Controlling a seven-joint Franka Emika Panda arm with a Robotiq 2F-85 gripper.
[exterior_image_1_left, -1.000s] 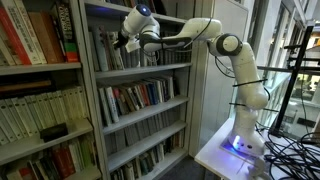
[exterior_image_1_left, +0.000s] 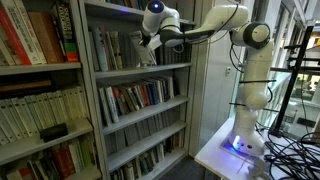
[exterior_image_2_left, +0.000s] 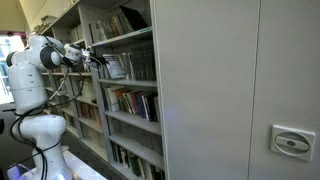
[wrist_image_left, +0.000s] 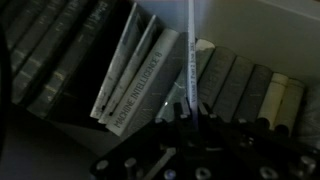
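Observation:
In the wrist view my gripper is shut on a thin, pale, flat item (wrist_image_left: 191, 60), seen edge-on and looking like a slim book. It stretches from the fingers to the frame's top edge. Behind it, a row of leaning books includes a grey one marked "Machine Intelligence" (wrist_image_left: 150, 82). From the side, the gripper (exterior_image_1_left: 151, 43) hangs in front of an upper shelf, with a pale shape (exterior_image_1_left: 142, 52) below it. The fingers are dark.
A tall grey bookcase (exterior_image_1_left: 88, 62) has several shelves of books. Upright dividers flank the arm's side. Lower down stands a white table (exterior_image_1_left: 222, 158) beside the arm's base, its visible top largely bare. Cables (exterior_image_1_left: 290, 155) lie at the right.
In exterior view 1 the gripper has shifted right, away from the books at the left of the upper shelf. The arm's forward links have drawn back with it.

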